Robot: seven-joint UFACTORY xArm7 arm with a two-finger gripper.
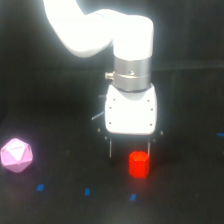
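Note:
A small bright red block (139,166) stands on the dark surface, right of the middle in the camera view. A pink many-sided ball (16,155) lies at the far left. My white gripper (130,151) comes down from above, its two thin fingers set well apart, and no object shows held between them. The right finger (149,146) ends close to the block's upper right edge in the view, while the left finger hangs to the left of it. Whether either finger touches the block, I cannot tell.
Small blue marks, such as this blue mark (87,191), dot the dark surface (75,160). Between the pink ball and my gripper the surface is clear, and so is the area right of the red block.

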